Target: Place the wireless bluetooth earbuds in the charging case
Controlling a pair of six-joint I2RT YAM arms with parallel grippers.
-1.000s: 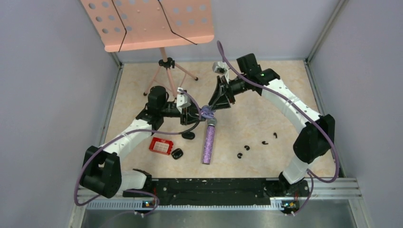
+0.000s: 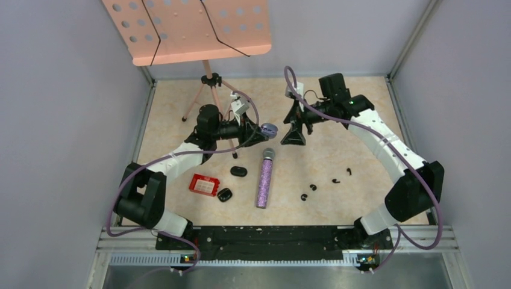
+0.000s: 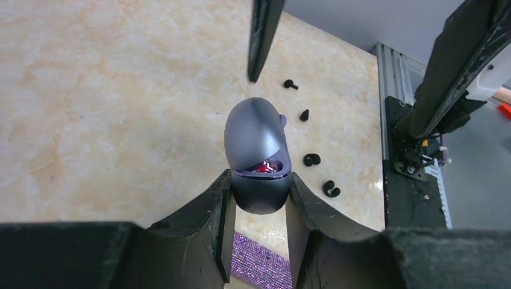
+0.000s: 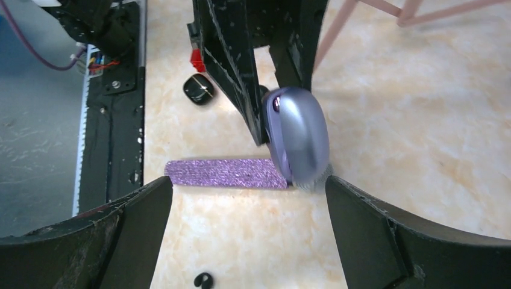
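Note:
A small purple-grey charging case (image 2: 269, 130) is held in my left gripper (image 2: 258, 133), which is shut on it. In the left wrist view the case (image 3: 253, 135) has its lid ajar, with something red visible inside. My right gripper (image 2: 291, 127) stands open to the right of the case, apart from it; in the right wrist view the case (image 4: 301, 132) hangs between and beyond the open fingers. Several small dark earbud pieces (image 2: 313, 186) lie scattered on the right part of the table.
A purple glittery microphone (image 2: 263, 186) lies in the middle. Black cases (image 2: 238, 171) and a red box (image 2: 203, 184) sit at the left front. A pink stand (image 2: 211, 80) rises at the back left. The table's right middle is mostly clear.
My right gripper has drawn away to the right from the case. My left gripper has moved slightly up in the top view, still holding the case.

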